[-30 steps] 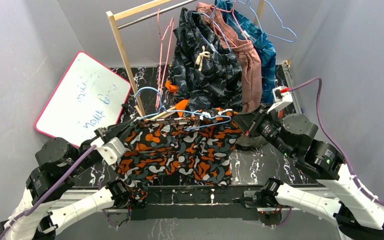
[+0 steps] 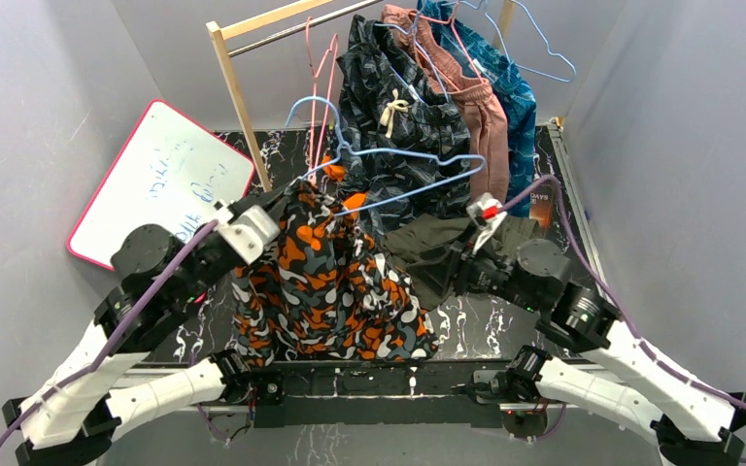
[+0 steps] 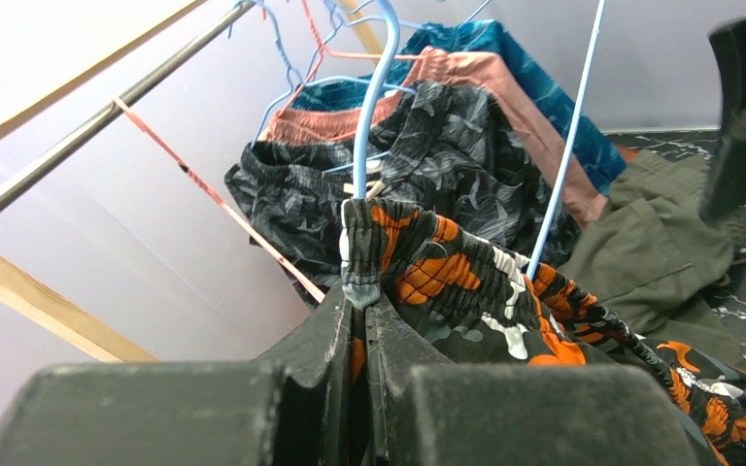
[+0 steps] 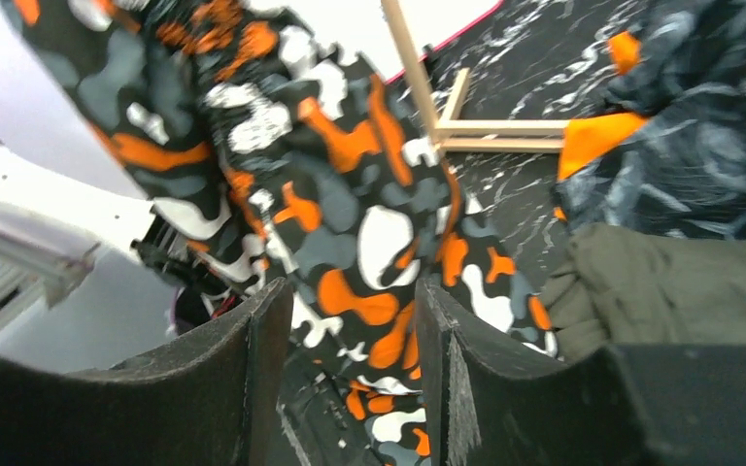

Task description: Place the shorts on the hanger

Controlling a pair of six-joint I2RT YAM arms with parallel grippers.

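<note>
Camouflage shorts (image 2: 316, 277) in orange, black, grey and white hang from my left gripper, which is shut on the left side of their waistband. A light blue hanger (image 2: 418, 152) rises out of that gripped corner. Its far end sticks out to the right, clear of the cloth. The right side of the waistband (image 3: 641, 354) droops loose below the hanger bar. My right gripper stands open, right of the shorts, with nothing between its fingers; the shorts show beyond them.
A rack with a metal rail (image 3: 107, 116) stands at the back, holding dark shorts (image 2: 398, 97), pink shorts (image 2: 486, 126) and blue shorts (image 2: 520, 107). A pink hanger (image 2: 322, 97) hangs empty there. Olive shorts (image 2: 413, 243) lie on the table. A whiteboard (image 2: 160, 184) is at the left.
The right gripper held the waistband's right side earlier; that side slipped free and fell. My right gripper let go of the waistband while the hanger's far end was still outside the shorts. The left gripper has moved up and right with hanger and shorts, and the right gripper has shifted left.
</note>
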